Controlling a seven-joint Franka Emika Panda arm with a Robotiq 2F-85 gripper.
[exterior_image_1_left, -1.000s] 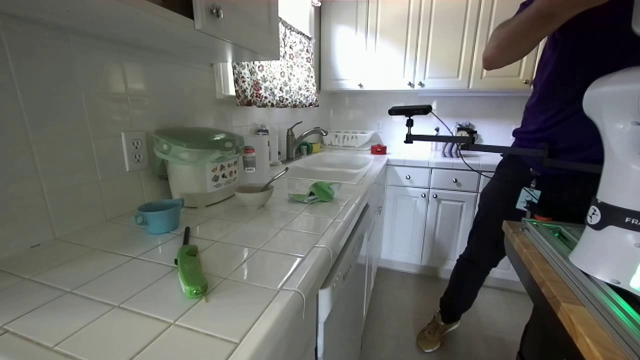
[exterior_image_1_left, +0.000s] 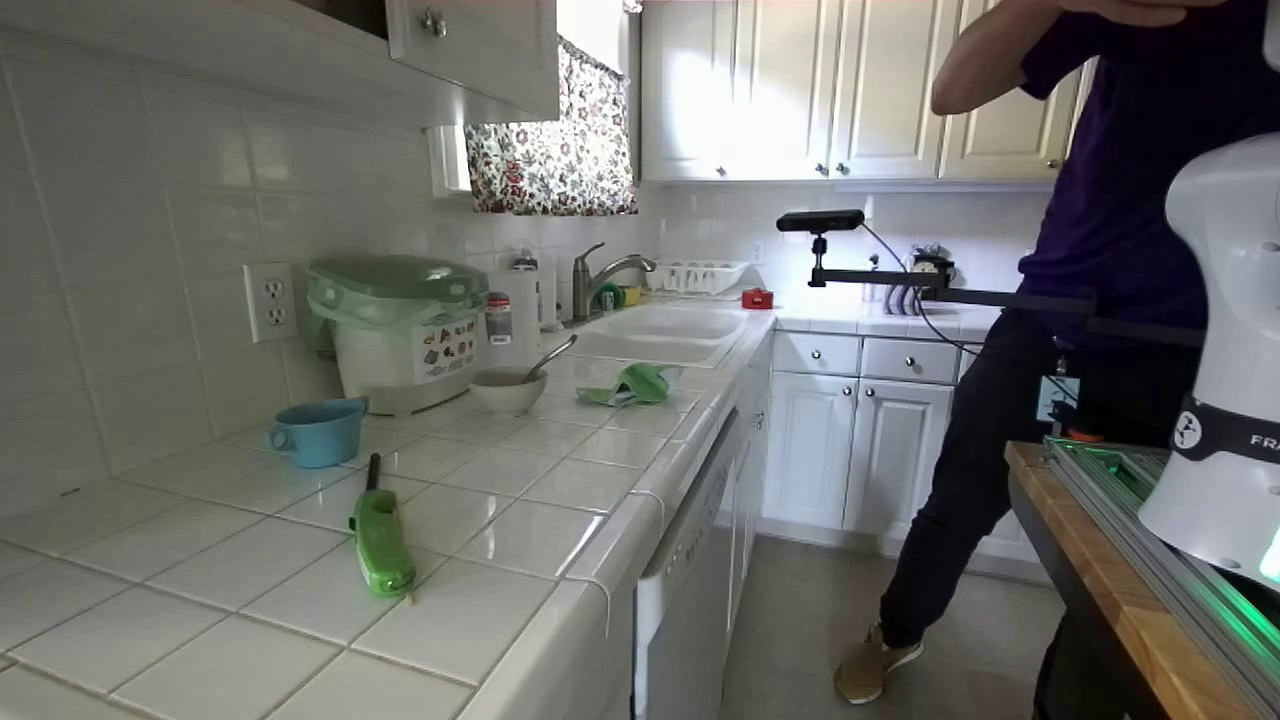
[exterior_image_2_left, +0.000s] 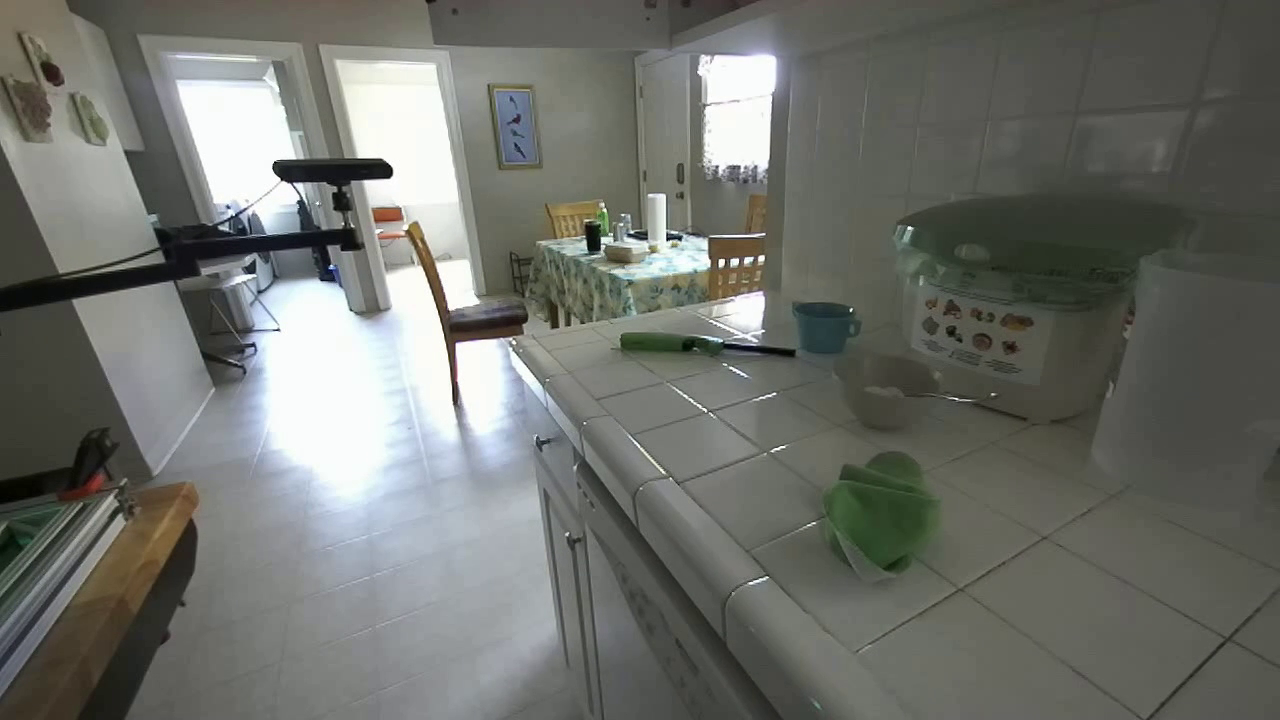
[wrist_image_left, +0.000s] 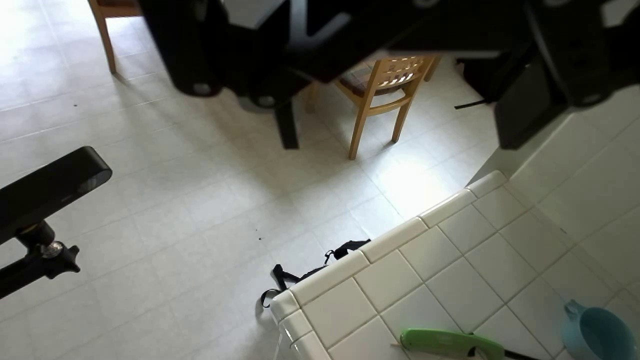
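Note:
High in the wrist view, my gripper is open, its dark fingers wide apart with only distant floor and a chair seen between them. Neither exterior view includes it. On the white tiled counter lies a green lighter (exterior_image_1_left: 383, 542) with a black nozzle. Beside it stands a light-blue cup (exterior_image_1_left: 319, 433). Farther along, a pale bowl (exterior_image_1_left: 506, 392) has a spoon (exterior_image_1_left: 549, 356) leaning in it. Near the counter's edge rests a crumpled green cloth (exterior_image_2_left: 882, 510). My gripper is apart from all of these.
A lidded green-and-white container (exterior_image_1_left: 396, 336) and a white jug-like container (exterior_image_2_left: 1188, 372) stand by the wall. A camera (exterior_image_1_left: 821, 221) on a boom juts out over the floor. A person (exterior_image_1_left: 1116, 216) stands near my arm's base (exterior_image_1_left: 1236, 360). The counter's near end is clear.
The person's raised arm has shifted left, and a hand now shows at the top of exterior view 1. The things on the counter have not moved.

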